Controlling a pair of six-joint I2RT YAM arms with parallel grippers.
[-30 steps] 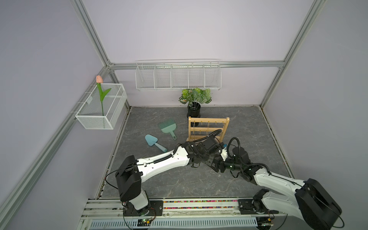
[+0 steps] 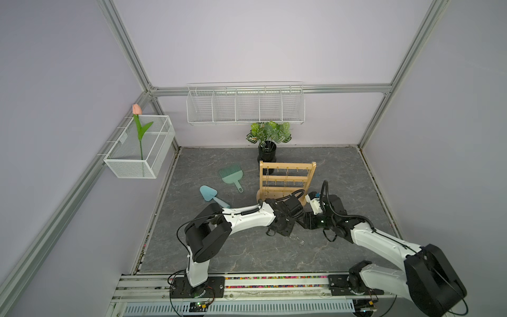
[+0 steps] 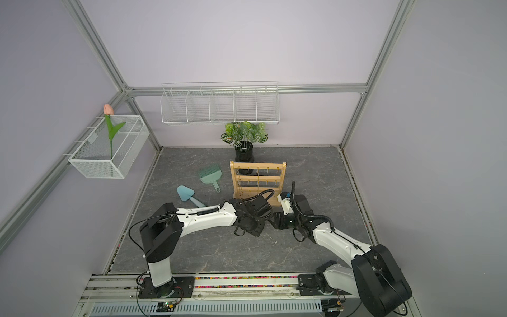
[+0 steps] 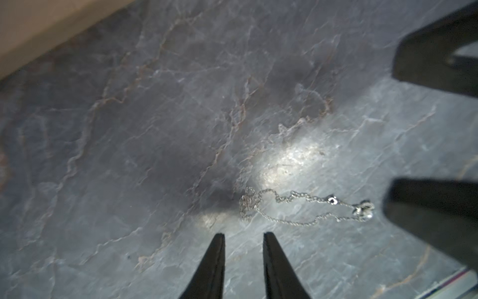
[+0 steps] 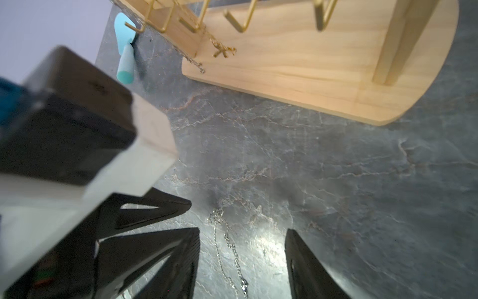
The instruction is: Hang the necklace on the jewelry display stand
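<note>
A thin silver necklace (image 4: 303, 196) lies on the grey tabletop in a narrow loop, bunched at one end. In the left wrist view my left gripper is open above the table, its fingers apart and nothing between them, just beside the bunched end. My right gripper also stands open and empty, near the same chain (image 5: 229, 244). The wooden display stand (image 5: 298, 79) with gold hooks is behind both grippers; thin chains hang on it in the top left view. In that view the left arm partly hides its base.
Close to each other, the two arms almost meet over the table. A blue trowel (image 2: 209, 192) and a green dustpan (image 2: 231, 175) lie left of the stand. Behind it stands a potted plant (image 2: 267, 150). The table's right side is clear.
My left arm has shifted toward the table's front, its hand now lower in the view. My right hand has moved slightly back and to the right, away from the necklace.
</note>
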